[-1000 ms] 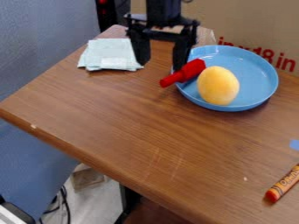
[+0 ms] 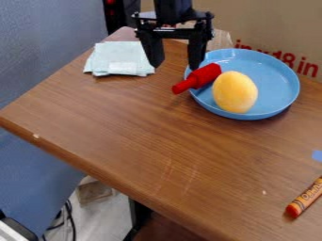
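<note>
My black gripper (image 2: 175, 53) hangs at the top of the camera view with its fingers apart and nothing visible between them, just left of the blue plate and above a red object. The blue plate (image 2: 270, 85) holds a yellow oval object (image 2: 235, 92) and a red cylindrical object (image 2: 201, 77), whose narrower end sticks out over the plate's left rim. A folded pale cloth (image 2: 119, 59) lies to the left of the gripper on the wooden table (image 2: 151, 160).
An orange wrapped stick (image 2: 304, 196) lies at the front right edge, below a small blue patch (image 2: 315, 156). The middle and front of the table are otherwise clear. A cardboard surface (image 2: 277, 28) stands behind, and the table's left edge borders a blue-grey area.
The gripper moved up since about a second ago. The objects on the table look unchanged.
</note>
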